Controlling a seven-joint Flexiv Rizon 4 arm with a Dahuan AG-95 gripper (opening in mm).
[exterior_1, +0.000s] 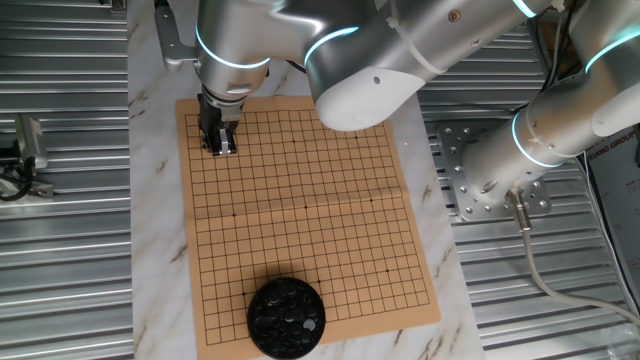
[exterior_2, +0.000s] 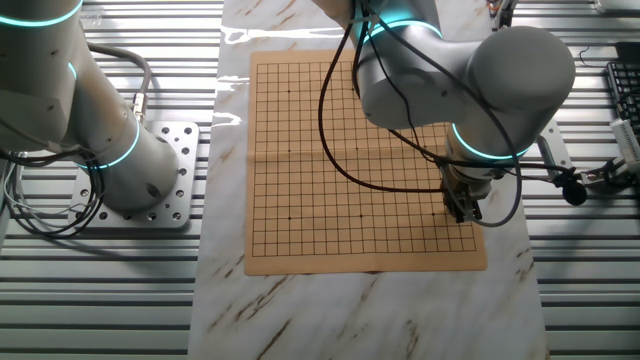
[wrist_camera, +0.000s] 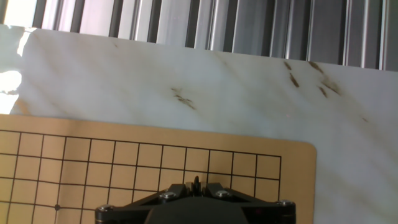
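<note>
Over a far-left part of the wooden Go board in exterior view 1, my gripper points down, low above the grid. The wrist view shows its fingers drawn together near the board's corner. A narrow dark piece, apparently a black stone on edge, stands between the fingertips. Its full shape is hidden. At the near side of the board sits a round black bowl filled with black stones; one lighter grey spot shows among them. No stones show on the visible grid.
The board lies on a white marbled table with ribbed metal around it. My arm's base is to the right in exterior view 1. Cables hang from the arm above the board. The board's middle is clear.
</note>
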